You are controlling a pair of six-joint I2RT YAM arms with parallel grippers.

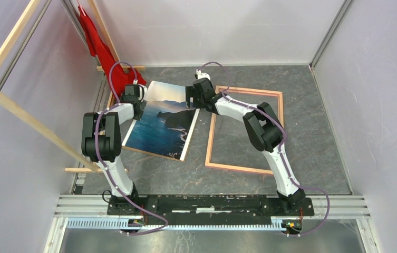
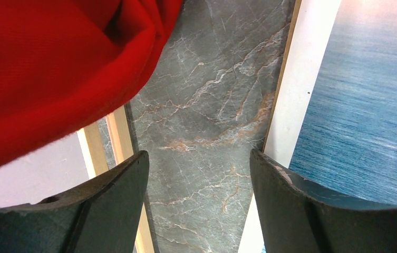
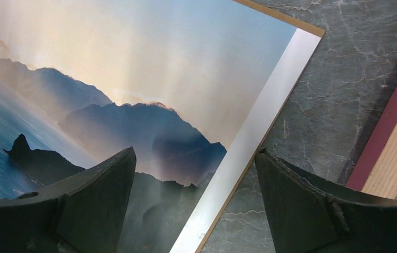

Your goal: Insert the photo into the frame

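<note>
The photo (image 1: 164, 126), a seascape with white borders on a thin board, lies flat and slightly turned on the grey floor. To its right lies the empty wooden frame (image 1: 210, 138), flat as well. My left gripper is part open at the photo's left edge; one fingertip meets the white border (image 2: 297, 100), and only floor shows between the fingers. Over the right edge, my right gripper stands wide open, one finger above the picture and the other just outside the border (image 3: 254, 126). Neither gripper holds anything.
A red cloth (image 1: 104, 52) hangs from a wooden rack (image 1: 32, 118) at the left, close beside my left gripper. Bare floor (image 1: 312, 132) lies right of the frame, and a narrow strip separates photo and frame.
</note>
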